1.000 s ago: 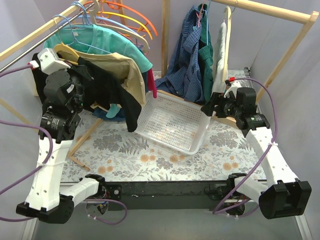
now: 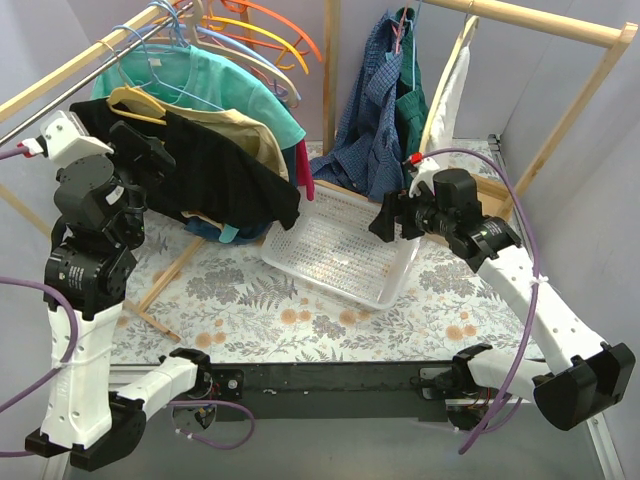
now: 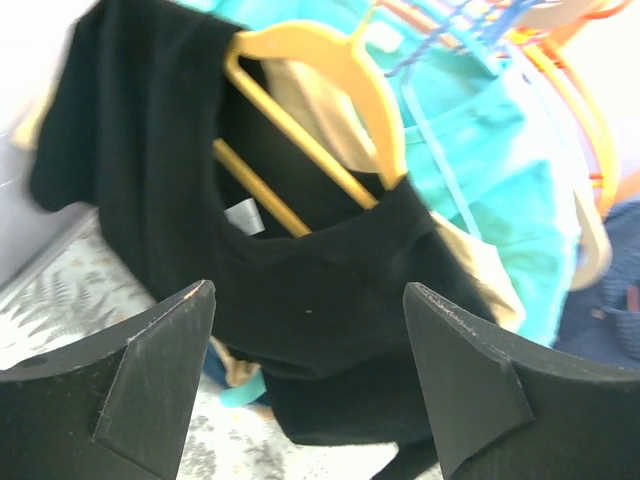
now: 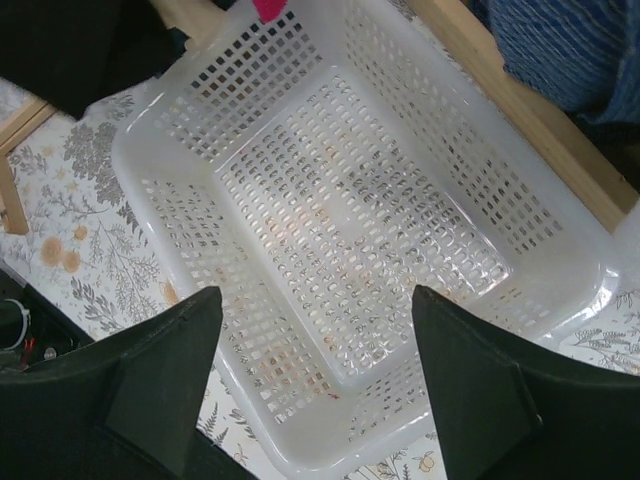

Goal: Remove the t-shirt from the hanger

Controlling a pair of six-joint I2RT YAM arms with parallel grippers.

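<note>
A black t-shirt (image 2: pixel 230 180) drapes from a yellow hanger (image 2: pixel 140 100) on the left rail; in the left wrist view the shirt (image 3: pixel 310 300) lies over the lower part of that hanger (image 3: pixel 295 40). My left gripper (image 2: pixel 150 155) is over the shirt, its fingers apart, with the dark cloth below and between them (image 3: pixel 307 380). My right gripper (image 2: pixel 395 215) is open above the white basket's right end, with nothing between its fingers.
A white plastic basket (image 2: pixel 290 250) stands empty on the floral mat. Blue and green garments (image 2: pixel 365 130) hang at the back. Other hangers with teal and beige clothes crowd the left rail. A wooden bar (image 2: pixel 160 285) lies at left.
The left arm has shifted left, and the black shirt now spreads wider rightward over the beige garment. The right arm moved slightly left over the basket.
</note>
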